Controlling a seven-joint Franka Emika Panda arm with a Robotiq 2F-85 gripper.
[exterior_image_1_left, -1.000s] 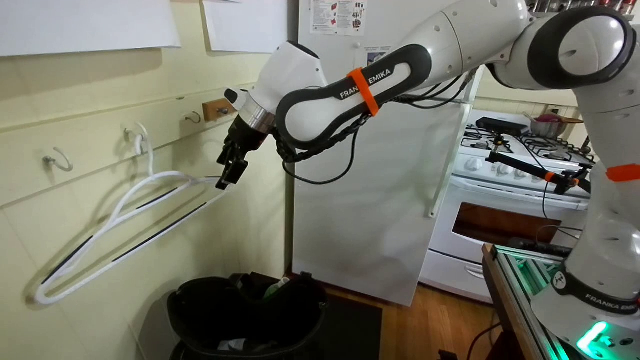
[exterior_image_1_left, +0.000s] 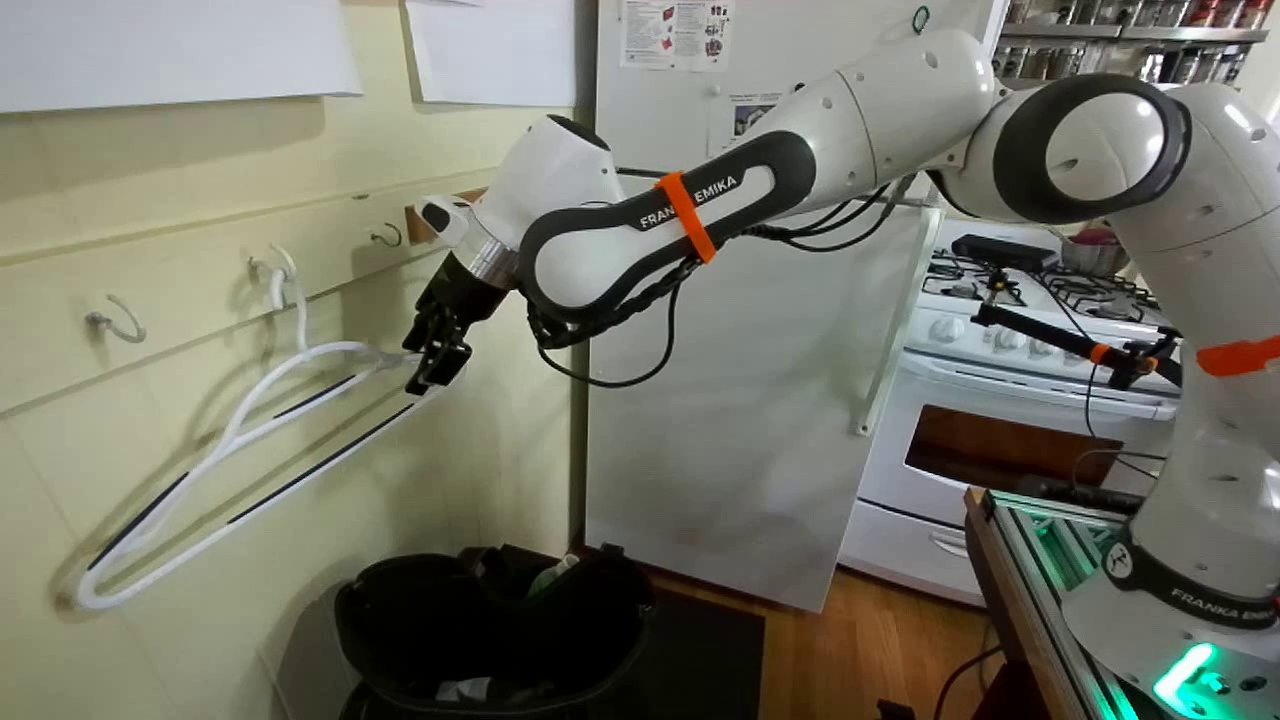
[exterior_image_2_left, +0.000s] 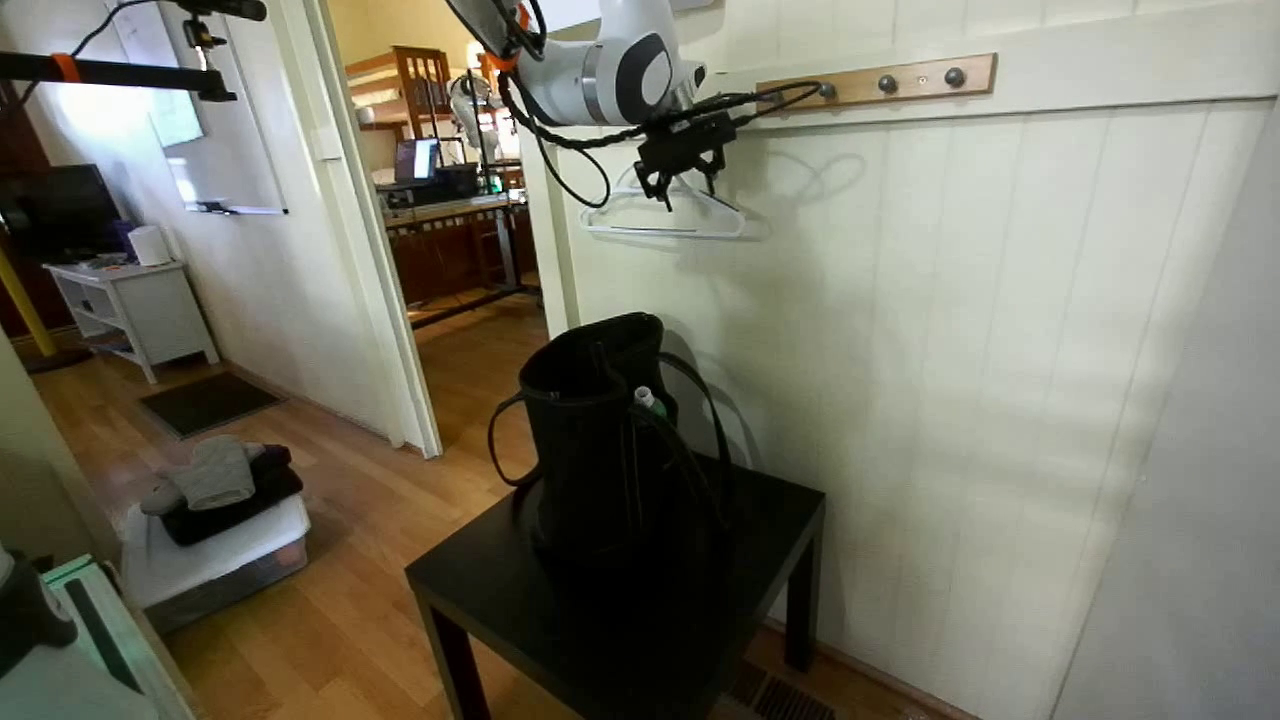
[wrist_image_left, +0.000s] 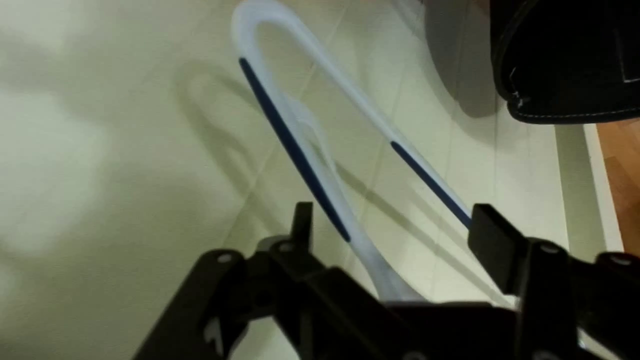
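A white clothes hanger (exterior_image_1_left: 168, 566) with dark strips along its bars hangs from a wall hook (exterior_image_1_left: 266, 266). My gripper (exterior_image_1_left: 434, 374) is at the hanger's right end, in front of the pale wall. In the wrist view, the gripper has its fingers well apart. The hanger (wrist_image_left: 339, 75) runs down into the space between them, its near part hidden behind the gripper body. Whether either finger touches it, I cannot tell. Exterior view 2 shows the gripper (exterior_image_2_left: 684, 192) overlapping the hanger (exterior_image_2_left: 672, 232) high on the wall.
Below stands an open black bag (exterior_image_2_left: 576, 456) on a black table (exterior_image_2_left: 768, 504). Two other hooks are bare: one (exterior_image_1_left: 120, 322) at left, one (exterior_image_1_left: 386, 236) at right. A wooden peg rail (exterior_image_2_left: 924, 82) is also on the wall. A large pale door panel (exterior_image_1_left: 732, 444) stands right of the gripper.
The arm has moved left and slightly down in exterior view 1, bringing the gripper farther over the hanger's right end. The hanger has shifted very slightly and still hangs from its hook.
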